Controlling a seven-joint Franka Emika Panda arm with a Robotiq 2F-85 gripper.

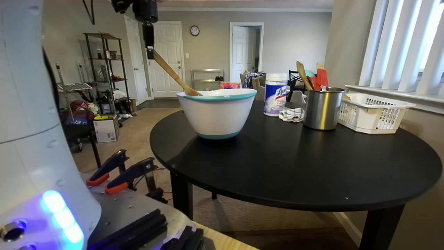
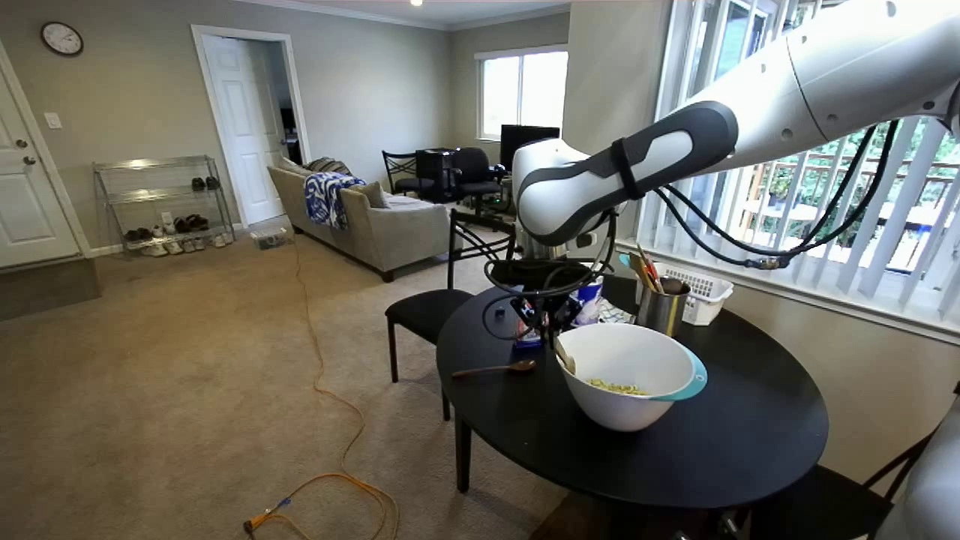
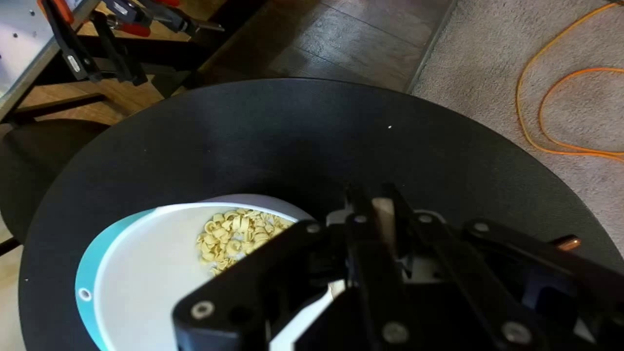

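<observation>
A wooden utensil is pinched near its upper end by my gripper, which is shut on it. Its shaft slants down to the left rim of a white mixing bowl with teal trim, and the rim hides its lower end in exterior view 1. Pale shell-shaped pasta lies in the bowl, seen from above in the wrist view. There, the end of the utensil's handle shows between my dark fingers. The bowl stands upright on the black round table.
Another wooden spoon lies on the table beside the bowl. A wipes canister, a cloth, a steel utensil pot and a white basket stand farther right. The table's front right is clear.
</observation>
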